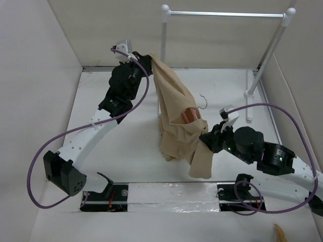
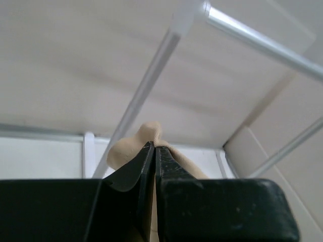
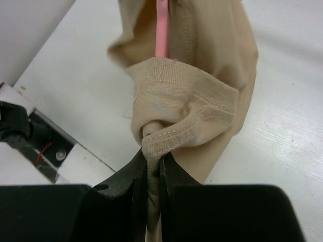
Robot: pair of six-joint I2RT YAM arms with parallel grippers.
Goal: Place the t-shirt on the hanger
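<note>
The tan t-shirt (image 1: 171,91) hangs between the two grippers, stretched up toward the upper left. My left gripper (image 1: 146,60) is shut on its top corner; in the left wrist view a fold of cloth (image 2: 139,146) shows at the fingertips. My right gripper (image 1: 212,138) is shut on a bunched lower part of the shirt (image 3: 186,101). A pink hanger (image 3: 162,30) shows inside the shirt, its metal hook (image 1: 203,105) sticking out to the right.
A white rack with a top rail (image 1: 227,15) stands behind the shirt, its posts at either side. The floor (image 1: 96,151) left of the shirt is clear.
</note>
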